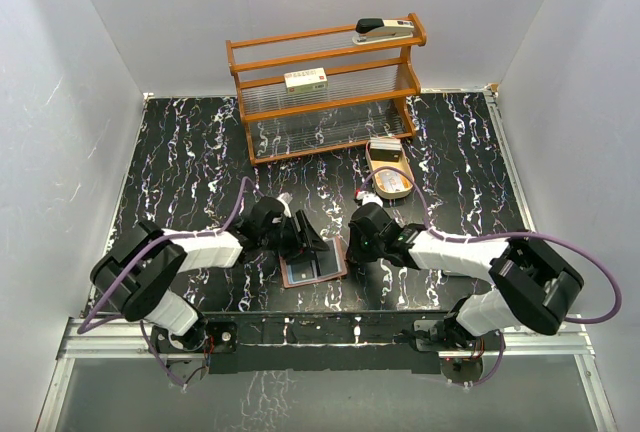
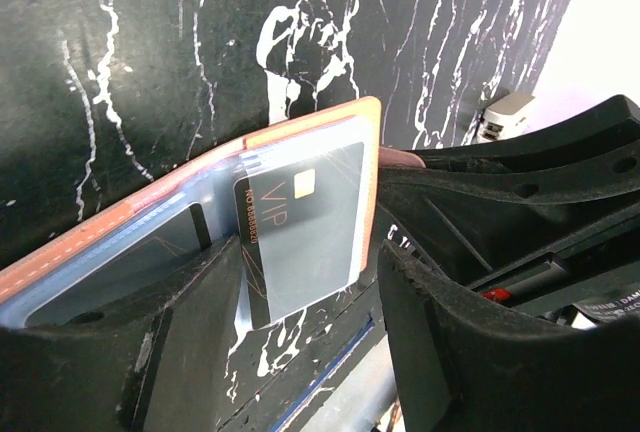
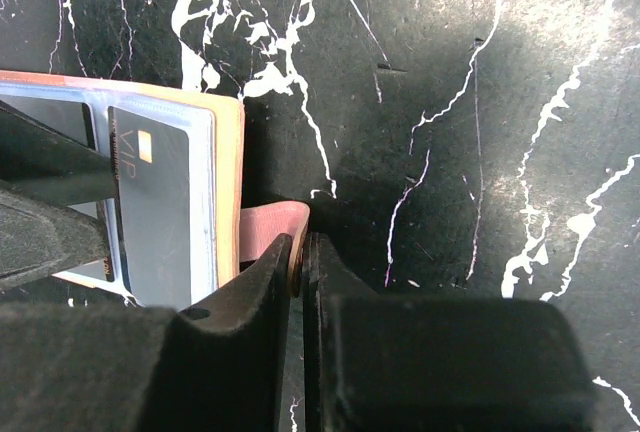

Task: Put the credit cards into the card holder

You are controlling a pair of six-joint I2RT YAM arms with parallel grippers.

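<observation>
The pink-edged card holder [image 1: 330, 278] lies spread flat on the dark table. A dark VIP card [image 2: 300, 222] lies mostly inside its clear right pocket, looking greyish through the plastic, with a narrow black strip uncovered at the left. The right wrist view shows the same card [image 3: 155, 212] flat in that pocket. My left gripper is open above the holder, fingers well apart over the card's left portion. At the holder's right edge, my right gripper is closed on its pink strap [image 3: 272, 224]. The left pocket is partly hidden by my left finger.
A wooden tray [image 1: 407, 190] with cards stands behind my right arm. Farther back is a wooden shelf [image 1: 260, 160] carrying a small box [image 1: 306, 80] and a stapler [image 1: 384, 29]. Open table lies left and right of the arms.
</observation>
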